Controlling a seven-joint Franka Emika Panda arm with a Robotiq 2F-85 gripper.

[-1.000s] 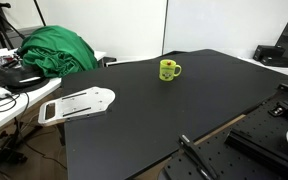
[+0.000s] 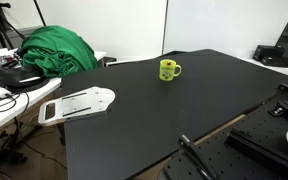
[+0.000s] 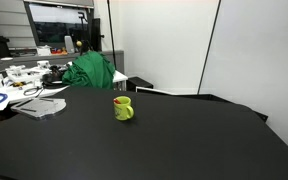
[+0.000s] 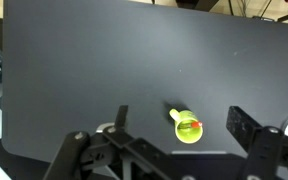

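A yellow-green mug (image 2: 168,71) stands upright on the dark table, its handle towards the right in exterior view 1. Something red shows inside the mug (image 3: 123,109) in exterior view 2. From the wrist, the mug (image 4: 188,130) is seen from above, its handle pointing up and left, with a small red item in it. My gripper is open; its fingers frame the mug in that view, apart from it and well above the table. Neither exterior view shows the gripper.
A white, board-like plate (image 2: 78,105) lies at the table's left edge in exterior view 1. Green cloth (image 2: 59,50) is heaped on a side table behind it. The dark tabletop (image 2: 134,135) is otherwise clear around the mug.
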